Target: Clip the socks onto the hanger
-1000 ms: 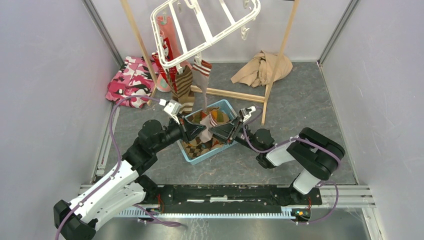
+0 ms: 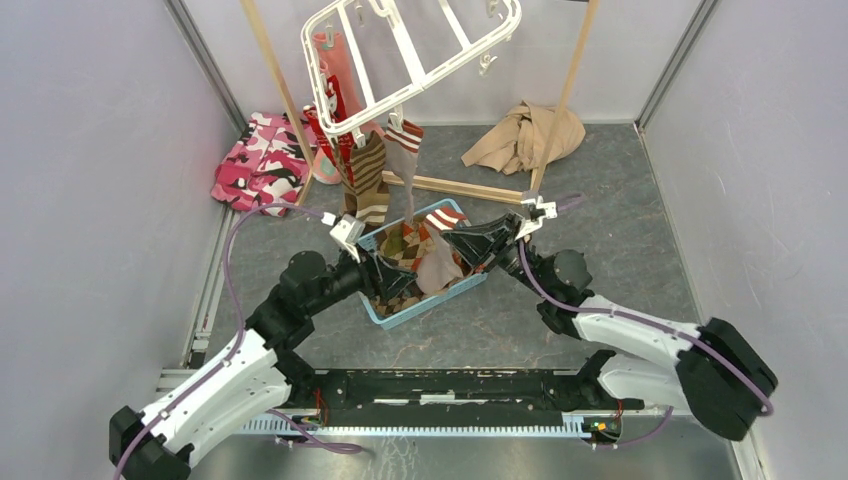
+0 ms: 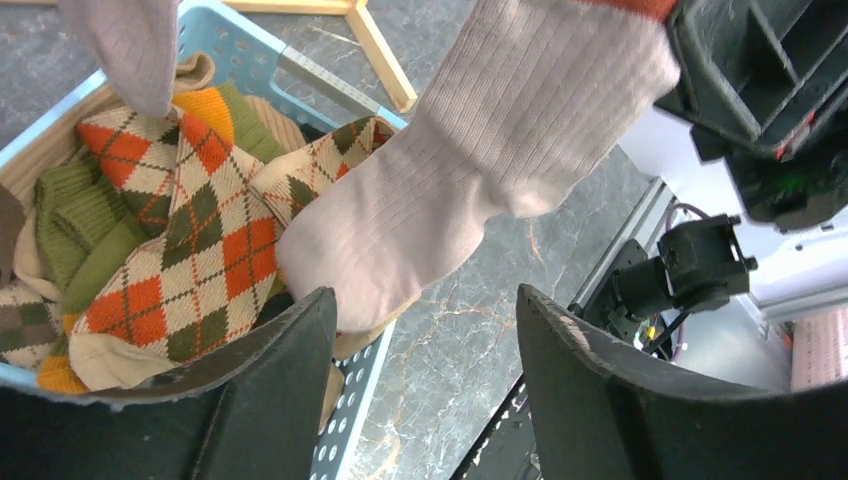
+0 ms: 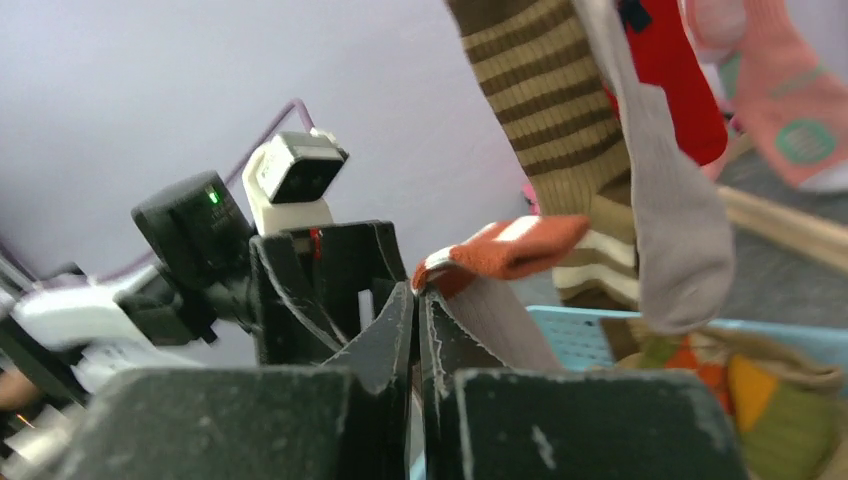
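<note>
My right gripper (image 2: 468, 243) is shut on a beige sock (image 3: 430, 190) with orange-and-white cuff (image 4: 510, 245), lifted above the blue basket (image 2: 420, 312) of mixed socks. My left gripper (image 2: 398, 282) is open below the held sock, its fingertips apart, nothing clearly between them. The white hanger (image 2: 410, 60) is at the top, with socks hanging from its clips: pink (image 4: 790, 110), red (image 4: 680, 100), brown striped (image 2: 365, 170) and beige (image 2: 403, 150).
A pink camouflage cloth (image 2: 255, 160) lies at back left, a tan cloth (image 2: 520, 140) at back right, both by the wooden stand (image 2: 460, 188). Floor at the right is clear.
My right gripper has risen and moved right with the sock, drawing it away from the left gripper, which has moved slightly down and toward the right.
</note>
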